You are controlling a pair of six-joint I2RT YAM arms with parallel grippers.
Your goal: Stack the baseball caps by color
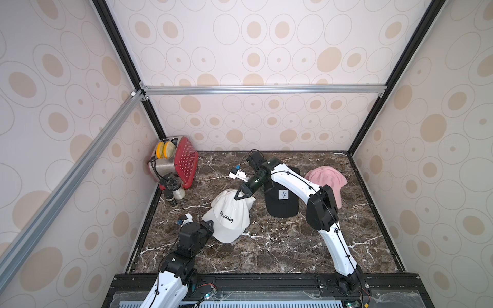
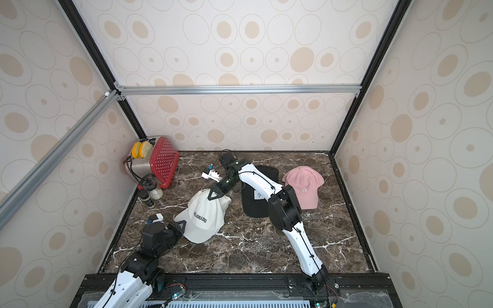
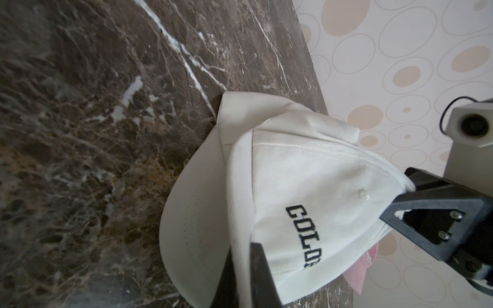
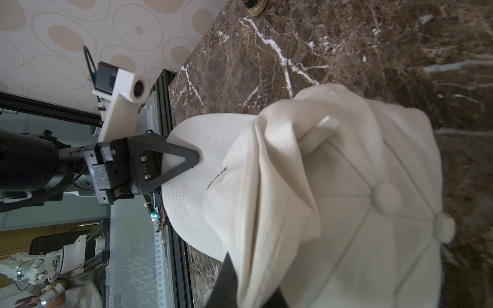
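A white cap lettered COLORADO is stretched between my two grippers at the left-middle of the table. My left gripper is shut on its brim side; in the left wrist view, a strip of white cloth runs between the fingers. At the crown, my right gripper is shut on bunched cloth, and this fold shows in the right wrist view between the fingers. Beneath the held cap shows more white cap with a top button. A black cap and a pink cap lie farther right.
A red perforated basket leans in the back-left corner, with small jars before it. My right arm passes over the black cap. Bare table lies front centre.
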